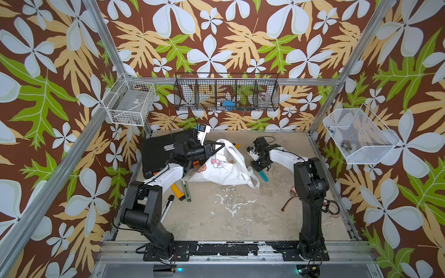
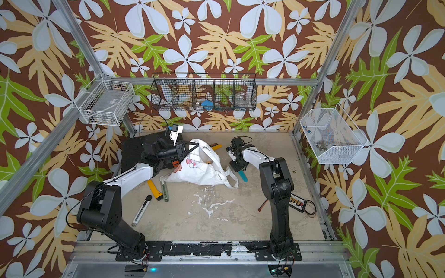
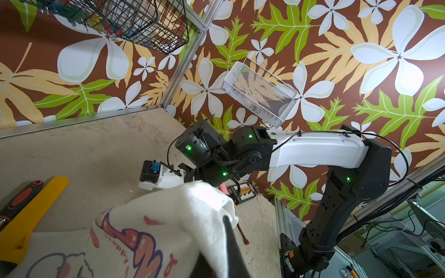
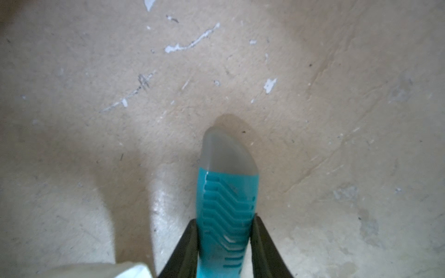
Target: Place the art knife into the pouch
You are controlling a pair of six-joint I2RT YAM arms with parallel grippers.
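The white printed pouch [image 1: 217, 173] lies slumped mid-table, its upper edge raised in my left gripper [image 1: 215, 147], which is shut on it. In the left wrist view its cloth [image 3: 139, 236] covers much of the fingers. The teal art knife [image 1: 263, 175] lies on the table right of the pouch. In the right wrist view its handle [image 4: 224, 199] is between the fingertips of my right gripper, which touch or nearly touch both sides; whether they grip it cannot be told.
Yellow scraper [image 1: 178, 191], green cutter [image 1: 186, 194] and white-black knife [image 1: 165, 208] lie left. A black hard case is at back left. Red-handled tool and cables lie right. The front middle is clear. Wire baskets hang on the walls.
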